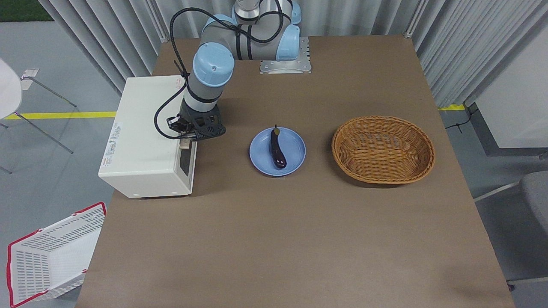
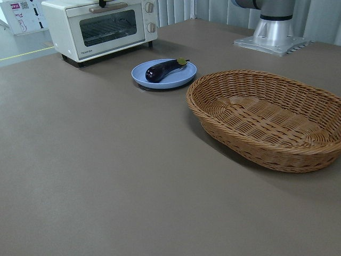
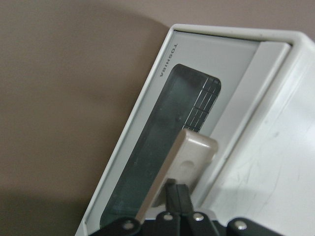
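Note:
A white Toshiba toaster oven [image 1: 138,149] stands at the table's left, its door closed with a dark window [image 3: 152,147]. My gripper is at the oven door's beige handle [image 3: 192,155], its black fingertips against or behind it; whether they are shut on it cannot be told. In the front view the gripper is mostly hidden under the wrist housing [image 1: 198,125]. A dark eggplant [image 1: 277,154] lies on a blue plate [image 1: 262,159] to the right of the oven, also seen in the left view.
A wicker basket [image 1: 382,149] sits right of the plate, empty. The near part of the brown table [image 1: 293,241] is clear. The robot's base plate [image 2: 272,45] is at the back. A white red-rimmed crate [image 1: 56,256] stands off the table at front left.

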